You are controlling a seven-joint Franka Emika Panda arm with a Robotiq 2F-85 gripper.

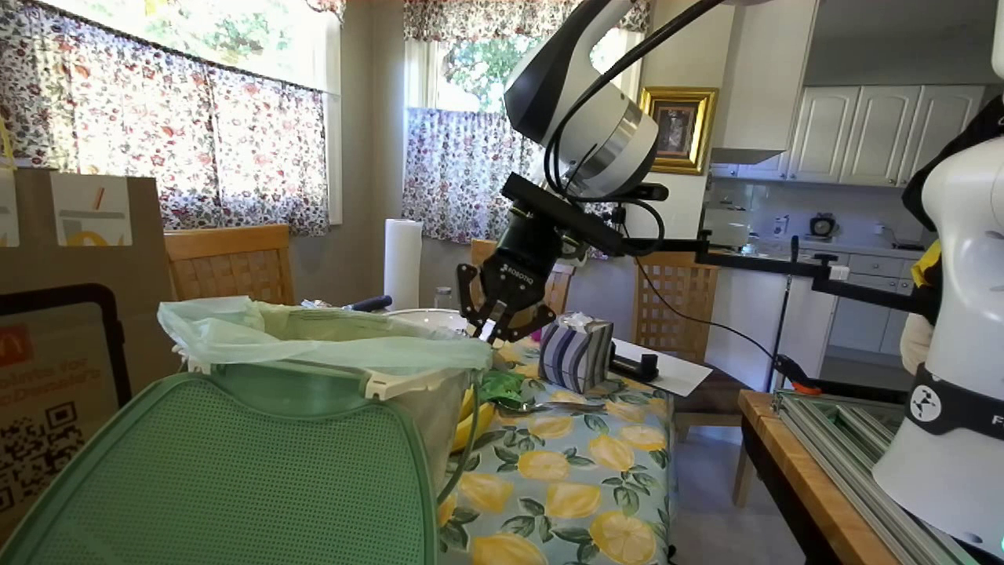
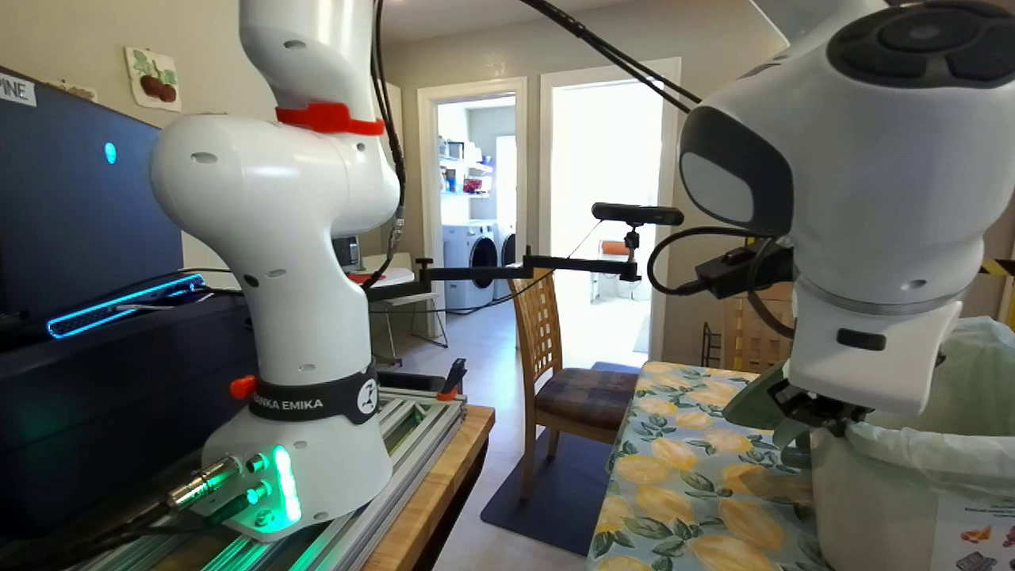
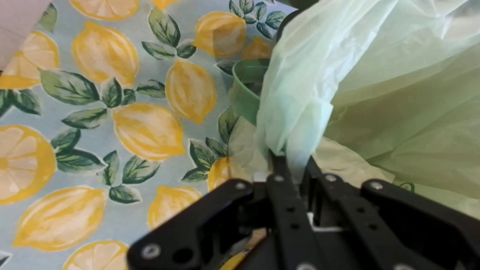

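A pale bin [image 2: 875, 504] stands on the lemon-print tablecloth, its green lid [image 1: 235, 471] hanging open on the near side in exterior view 1. Lining it is a light green bag [image 1: 329, 350], whose edge folds over the rim. My gripper is shut on a bunched piece of this bag [image 3: 294, 112] in the wrist view. From exterior view 1, the gripper [image 1: 485, 331] points down at the right end of the bin's rim. The bin's inside is mostly hidden by the liner.
Bananas [image 1: 473, 424] lie close beside the bin, near a green item [image 1: 503, 384]. A striped tissue box [image 1: 576, 356] and a paper towel roll [image 1: 402, 262] stand farther back. The tablecloth's front part [image 1: 565, 490] is clear.
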